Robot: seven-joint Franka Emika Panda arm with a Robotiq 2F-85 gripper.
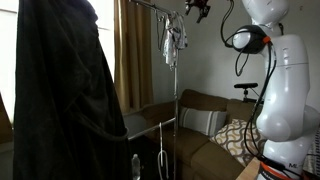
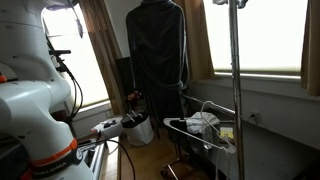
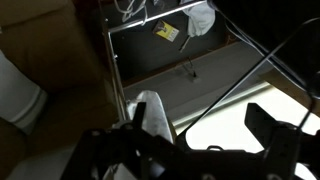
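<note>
High at the top of exterior view 1, my gripper [image 1: 201,13] stands apart from the clothes rack [image 1: 176,85], to the right of its top rail. In the wrist view the dark fingers [image 3: 272,132] are spread wide, with nothing held between them. White cloth [image 1: 175,38] hangs at the rail's right end. Just left of it, a thin hanger [image 1: 160,32] hangs from the rail, seen nearly edge-on. A pale hanging thing [image 3: 148,112] shows beside the left finger in the wrist view, probably the same cloth.
A long black garment [image 2: 158,45] hangs at the rack's other end. Lower down, a shelf holds a crumpled white cloth [image 2: 203,123] and a yellow item [image 2: 227,132]. Behind the rack stands a brown sofa [image 1: 205,155] with a striped pillow [image 1: 203,121].
</note>
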